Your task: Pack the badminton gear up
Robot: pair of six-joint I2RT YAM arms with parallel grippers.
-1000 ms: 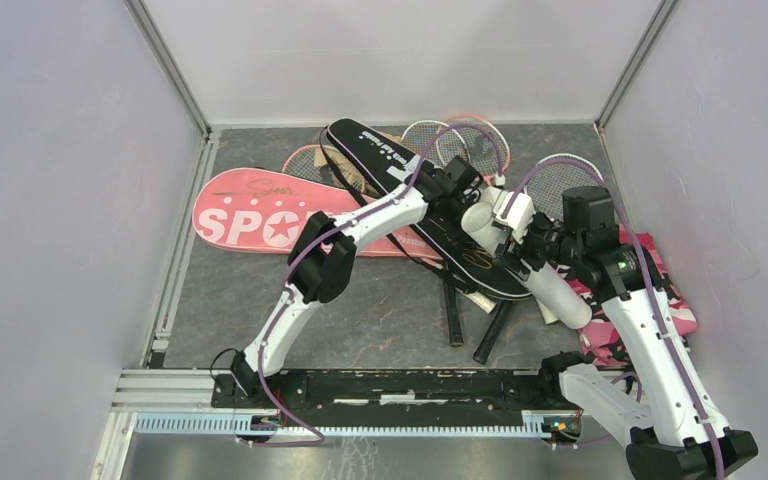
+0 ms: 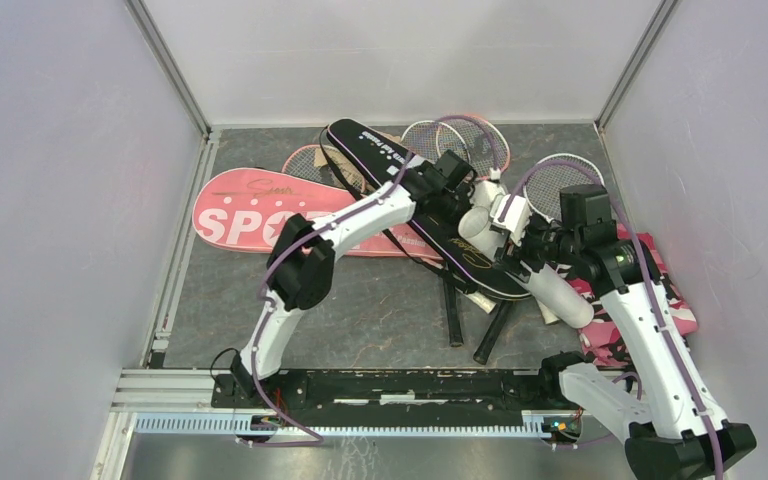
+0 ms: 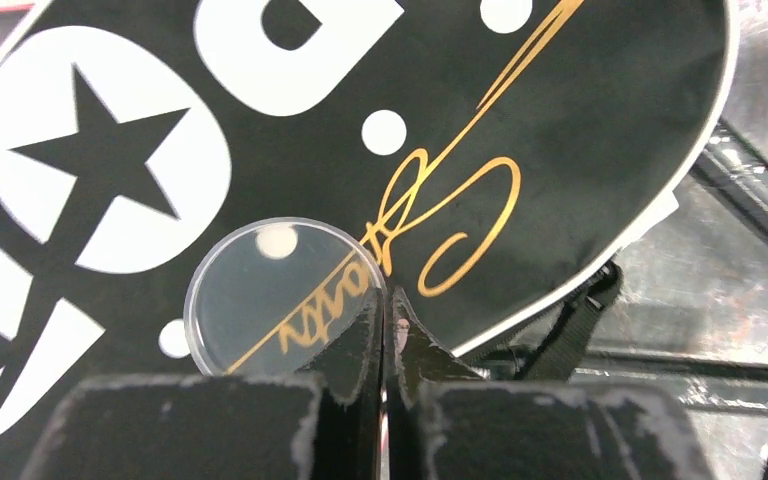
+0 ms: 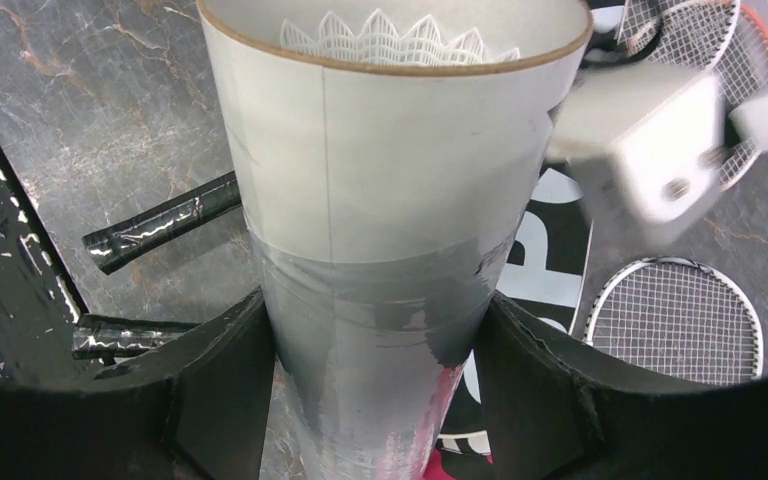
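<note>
The right gripper is shut on a white shuttlecock tube [image 4: 380, 170], whose upper end is open with white shuttlecock skirts inside; in the top view the tube [image 2: 560, 298] slants over the right part of the black racket bag [image 2: 370, 150]. My left gripper is shut over the black bag's printed face, beside a clear round lid [image 3: 275, 280]; whether it grips the lid's rim is unclear. A pink racket bag [image 2: 240, 215] lies on the left, with rackets [image 2: 430, 140] at the back and right.
Pink-and-black fabric [image 2: 660, 310] lies at the right under the arm. Racket handles [image 2: 493, 335] point to the front edge. Bare grey floor [image 2: 260, 300] is clear at front left. Walls enclose the left, back and right.
The left arm has shifted slightly, its elbow toward the front left and its wrist slightly upward in the top view. The right arm and tube have not visibly moved.
</note>
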